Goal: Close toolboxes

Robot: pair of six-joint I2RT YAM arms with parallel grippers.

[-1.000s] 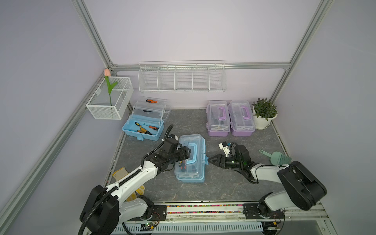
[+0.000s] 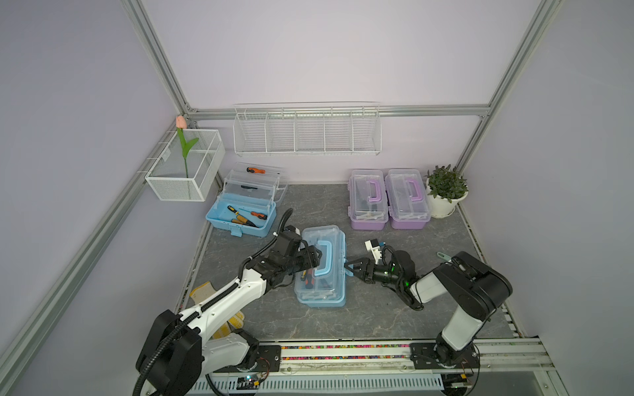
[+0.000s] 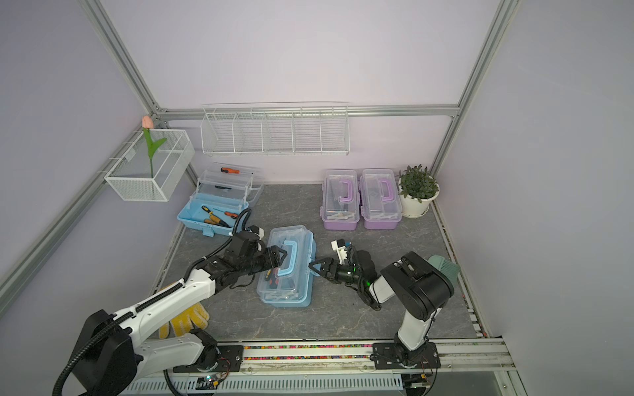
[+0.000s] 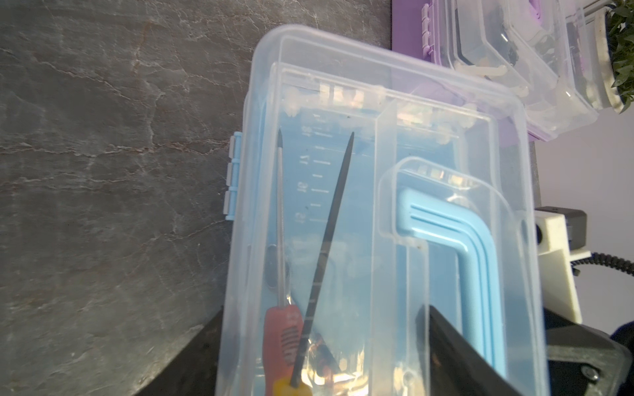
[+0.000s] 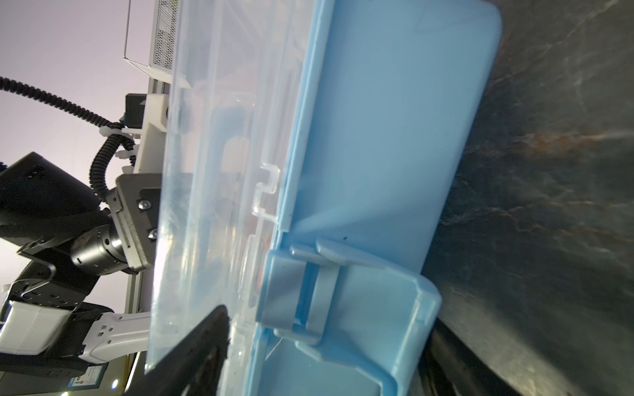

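A blue toolbox (image 2: 327, 290) with a clear lid lowered over screwdrivers lies in the middle foreground. My left gripper (image 2: 310, 256) is at its left half, shut on the box's lid. My right gripper (image 2: 350, 266) stands open at the front latch (image 5: 350, 310) on the box's right side, one finger on each side of it. A second blue toolbox (image 2: 241, 224) stands at the back left with its lid raised and tools inside. Two purple toolboxes (image 2: 368, 198) (image 2: 409, 198) with lids down stand at the back right.
A potted plant (image 2: 446, 188) is in the back right corner. Yellow gloves (image 3: 191, 320) lie at the front left under my left arm. A green dustpan (image 3: 443, 267) lies at the right edge. Wire baskets (image 2: 307, 128) hang on the walls.
My right gripper has moved left onto the latch, and its arm has shifted inward and up, over the dustpan. My left gripper has stayed on the box.
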